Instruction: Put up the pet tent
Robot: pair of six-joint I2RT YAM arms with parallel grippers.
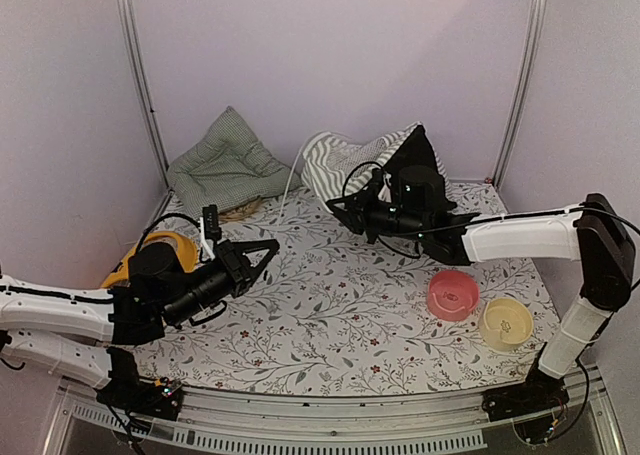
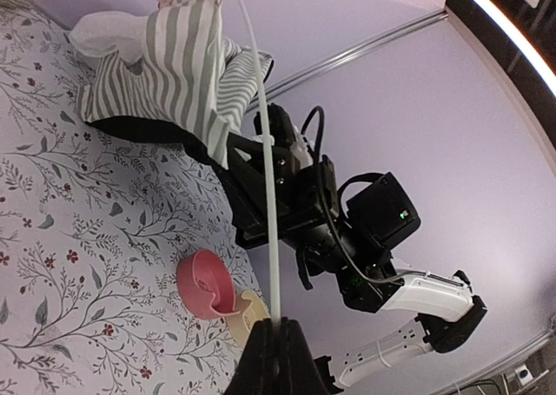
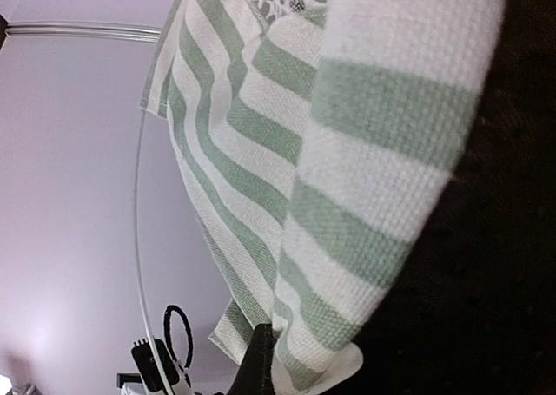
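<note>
A thin white rod [image 2: 266, 152] rises from between the fingertips of my left gripper, which is shut on it. Its far end meets the green-and-white striped tent cloth [image 2: 178, 61]. In the top view my left gripper [image 1: 272, 250] is left of centre, above the table. My right gripper [image 1: 340, 210] is farther back, shut on a lower edge of the striped cloth [image 1: 340, 163]. Close up, the cloth [image 3: 261, 152] bunches at the right fingertips, with a whitish rounded end beside them. A black panel [image 1: 412, 150] hangs behind the cloth.
A grey-green checked cushion [image 1: 225, 160] leans at the back left. Behind my left arm is a yellow ring-shaped piece [image 1: 180, 245]. Pink [image 1: 452, 295] and cream [image 1: 506, 323] bowls stand at the front right. The table's centre front [image 1: 330, 325] is clear.
</note>
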